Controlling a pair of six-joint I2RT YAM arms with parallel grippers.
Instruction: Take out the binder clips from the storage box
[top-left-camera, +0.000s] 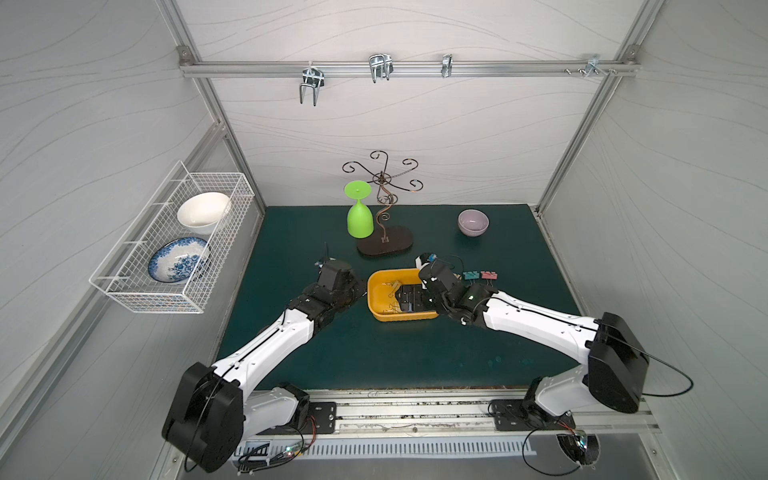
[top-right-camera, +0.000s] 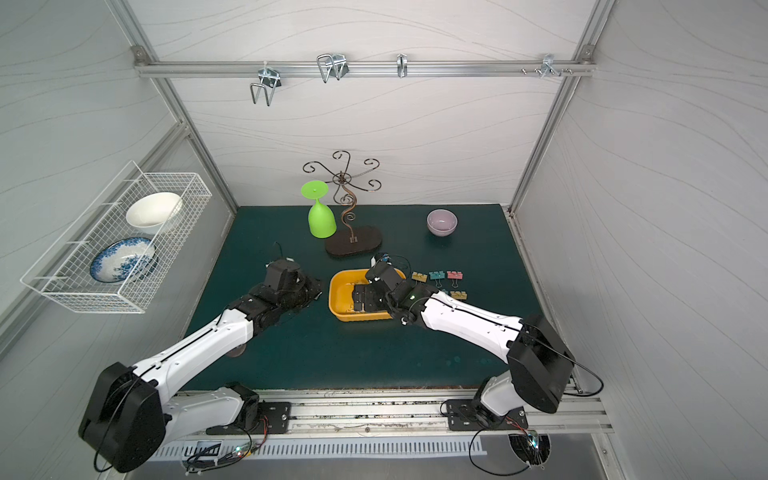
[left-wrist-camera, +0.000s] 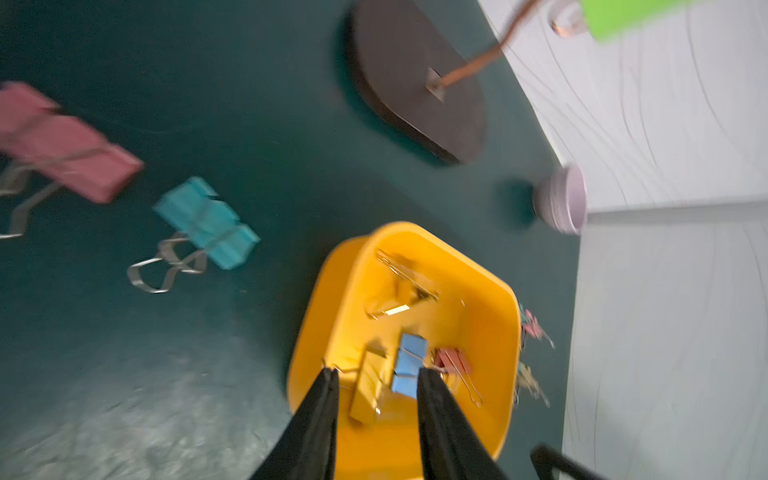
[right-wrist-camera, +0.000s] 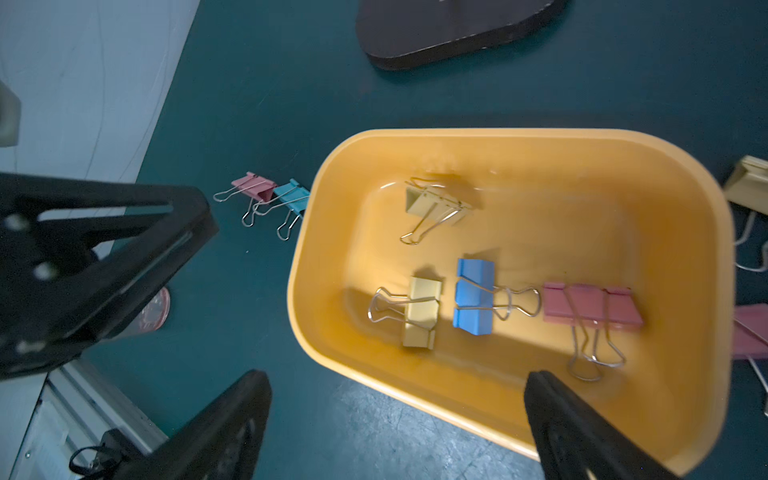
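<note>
The yellow storage box (right-wrist-camera: 512, 142) stands on the green table. Inside it lie a blue binder clip (right-wrist-camera: 475, 296), a red binder clip (right-wrist-camera: 592, 305) and two yellow binder clips, one upright-tilted (right-wrist-camera: 437, 203) and one flat (right-wrist-camera: 421, 312). Over the box, my right gripper hangs with its fingers wide apart and empty. My left gripper is at the box's left side, its fingers parted, with nothing held. Left of the box on the table are a teal clip (left-wrist-camera: 208, 221) and a pink clip (left-wrist-camera: 64, 144).
More clips, including a teal one (top-right-camera: 437, 275) and a pink one (top-right-camera: 454, 276), lie to the right of the box. Behind stand a metal stand (top-left-camera: 385, 240) with a green goblet (top-left-camera: 360, 220) and a purple bowl (top-left-camera: 473, 222). The front of the table is clear.
</note>
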